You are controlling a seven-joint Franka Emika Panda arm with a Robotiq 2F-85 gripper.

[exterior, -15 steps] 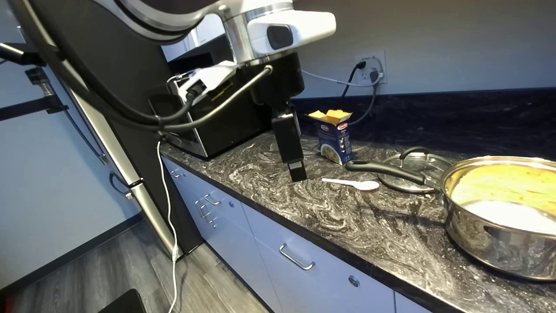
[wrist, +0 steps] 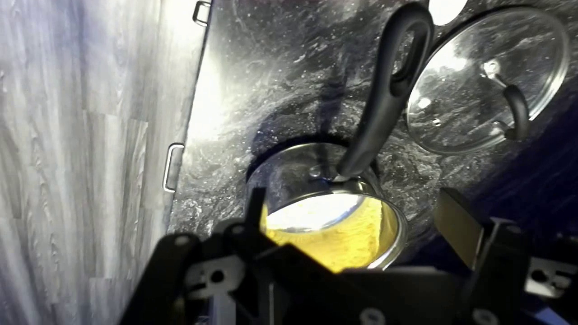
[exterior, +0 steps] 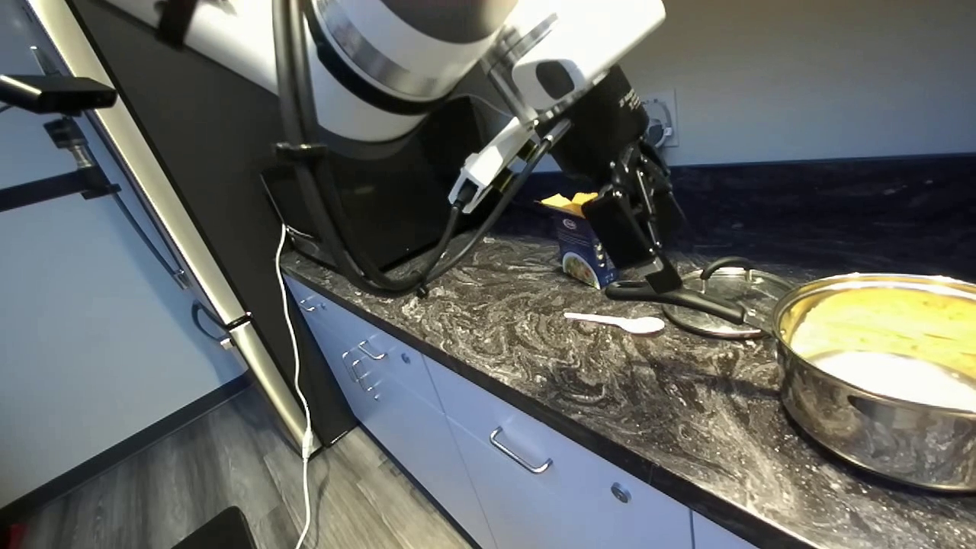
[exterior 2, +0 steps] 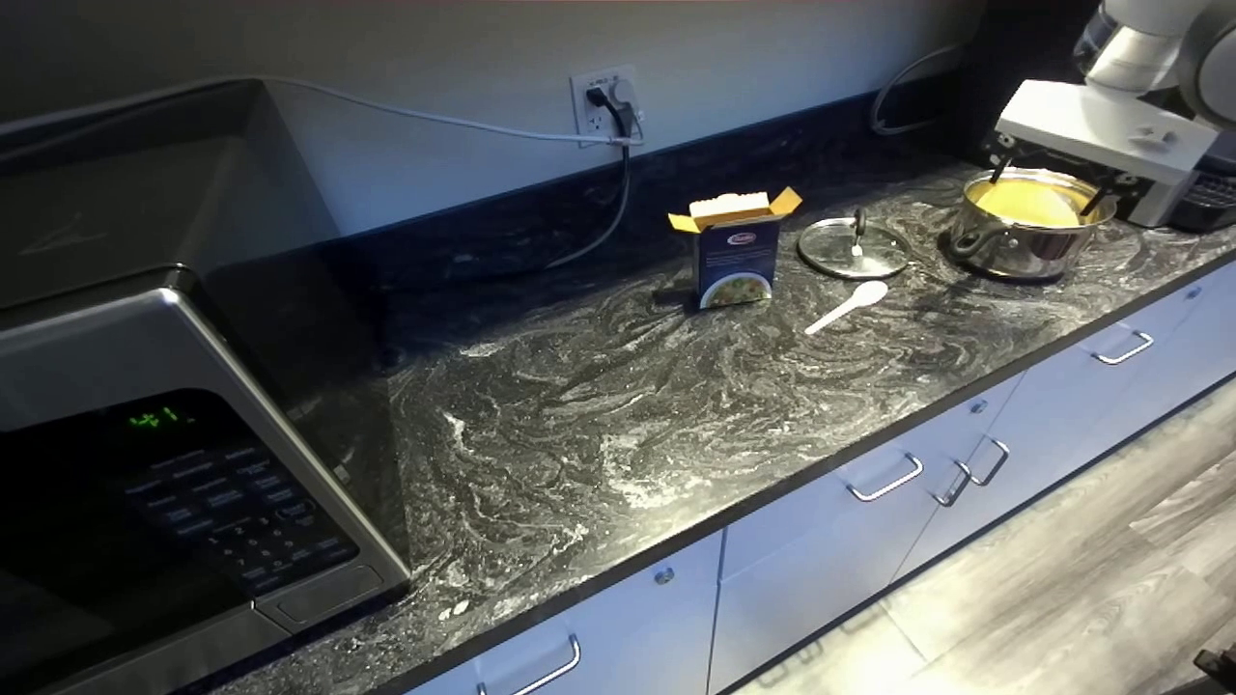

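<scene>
My gripper is open, nothing between its fingers. In the wrist view, a steel pot [wrist: 295, 169] with yellow contents shows beyond the fingers, its long black handle [wrist: 379, 105] angled up and right. Exterior view 1 has the gripper [exterior: 665, 271] tilted, above the counter near the handle's end; whether they touch cannot be told there. Exterior view 2 shows the two fingers spread across the image of the pot [exterior 2: 1025, 255]. A white spoon [exterior: 631, 323] lies on the counter by the glass lid [exterior: 732, 291]. A blue box [exterior 2: 737, 261] stands upright with its flaps open.
A microwave [exterior 2: 232, 486] occupies one end of the counter [exterior 2: 556, 405], with a broad clear stretch between it and the box. Behind are the wall and an outlet [exterior 2: 605, 104] with cords. Drawer handles [exterior: 521, 451] project below the counter's front edge.
In exterior view 1, the gripper has moved right, toward the pot handle, and tilted; it now overlaps part of the box. The pot, lid, spoon and box have stayed put.
</scene>
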